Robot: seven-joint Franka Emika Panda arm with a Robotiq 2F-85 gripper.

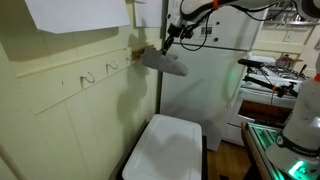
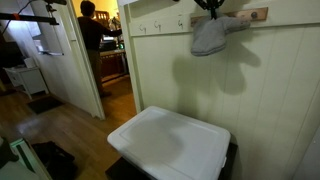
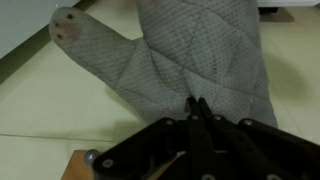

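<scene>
A grey quilted oven mitt (image 1: 165, 62) hangs in front of the wall, by the wooden peg rack (image 2: 245, 16). In the wrist view the mitt (image 3: 200, 60) fills the upper middle, its thumb pointing up to the left. My gripper is shut at the mitt's cloth, which appears pinched at the cuff end. From the side, the gripper (image 1: 167, 46) meets the mitt's upper edge. Whether the mitt also touches a peg cannot be told, since the arm and the mitt hide that spot.
Several hooks (image 2: 157, 27) line the wall left of the rack. Below stands a bin with a white lid (image 2: 170, 145), its top clear. A white fridge (image 1: 200, 85) is beyond the rack, and a person (image 2: 92, 35) stands in the far doorway.
</scene>
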